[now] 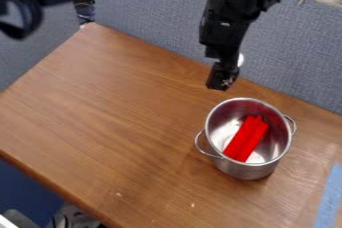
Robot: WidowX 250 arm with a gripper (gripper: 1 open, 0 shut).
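Observation:
My gripper [222, 70] hangs open at the top centre, above the table and behind the steel pot, with a small white item partly visible behind its fingers. The pot [269, 161] has side handles and stands at the right of the wooden table. Inside it lies a red object [245, 138], lengthwise and slightly tilted.
The wooden table [114, 117] is clear across its left and middle. A grey padded wall [156, 14] runs along the back. A light blue strip [326, 197] lies at the right edge.

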